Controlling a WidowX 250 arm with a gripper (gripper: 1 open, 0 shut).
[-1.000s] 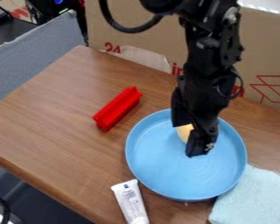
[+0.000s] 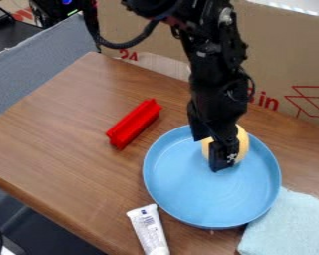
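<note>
My black gripper (image 2: 222, 149) is low over the blue plate (image 2: 209, 199), at its back half, in front of a yellow round object (image 2: 241, 141) that it partly hides. The view does not clearly show the gap between the fingertips or whether they touch the yellow object. A red bar-shaped object (image 2: 133, 124) lies on the wooden table (image 2: 56, 149), left of the plate. A white tube (image 2: 148, 229) lies at the front, left of the plate's near edge.
A pale cloth (image 2: 289, 229) lies at the front right beside the plate. A cardboard box (image 2: 289, 70) stands behind the table. The left part of the tabletop is clear; a grey padded edge borders it.
My gripper and arm have shifted slightly left and up, and more of the yellow object now shows to the right of the gripper. The other objects have not moved.
</note>
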